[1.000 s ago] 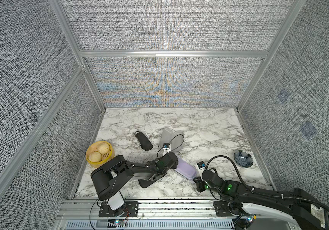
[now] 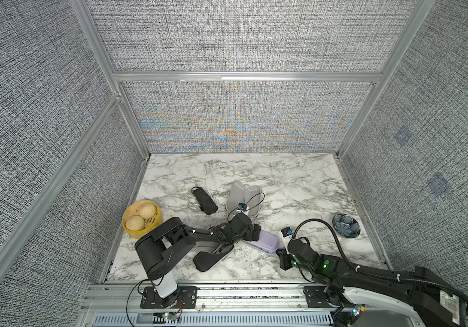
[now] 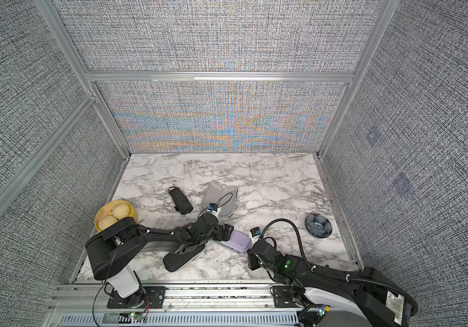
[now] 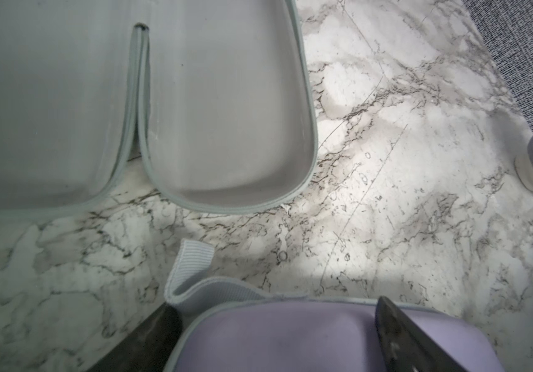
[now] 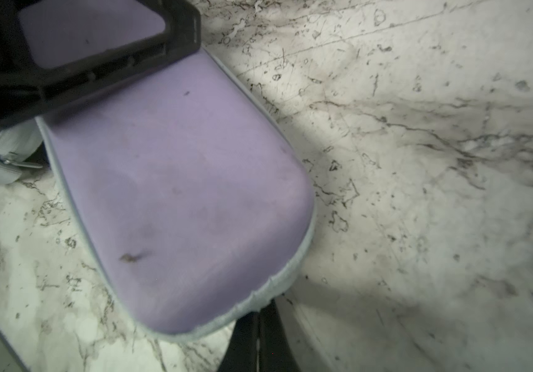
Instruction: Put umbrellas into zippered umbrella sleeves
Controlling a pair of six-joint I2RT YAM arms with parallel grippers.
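Note:
A purple zippered sleeve (image 5: 179, 198) lies closed on the table. My left gripper stands open over its far end, one finger past the sleeve's end near a grey strap (image 4: 192, 260), the other over its top. My right gripper is shut at the sleeve's near-right end, its tips partly hidden under the rim; nothing shows between them. An open grey sleeve (image 4: 229, 105) lies behind, empty. A black folded umbrella (image 2: 204, 200) lies to its left.
A yellow steamer with buns (image 2: 133, 207) sits at the left edge, and a dark dish of cups (image 3: 318, 225) at the right. The marble table's back edge is clear.
My left gripper has shifted slightly rightward along the purple sleeve. My right gripper has moved only slightly.

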